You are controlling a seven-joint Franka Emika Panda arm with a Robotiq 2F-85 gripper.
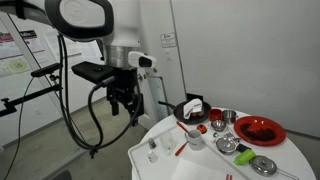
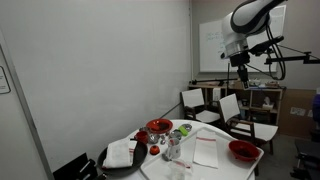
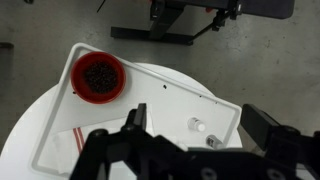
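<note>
High above the table hangs my gripper, open, its two dark fingers well apart in the wrist view. Below it, well out of reach of the fingers, lies a white tray [image 3: 175, 82]. A red bowl [image 3: 98, 77] of small dark pieces stands at one end of the tray. Two small, pale shaker-like items, one of them a white bottle [image 3: 197, 124], sit toward the other end. A white cloth with red stripes [image 3: 68, 148] lies near the bowl, partly hidden by my gripper.
A dark pan [image 2: 118, 158] with a white cloth, a red plate [image 1: 260, 130], a white mug [image 1: 195, 140], a lidded pan [image 1: 263, 165] and a green item [image 1: 244, 157] crowd the table's other side. Chairs [image 2: 198, 102] stand beyond the table. Open air surrounds my gripper.
</note>
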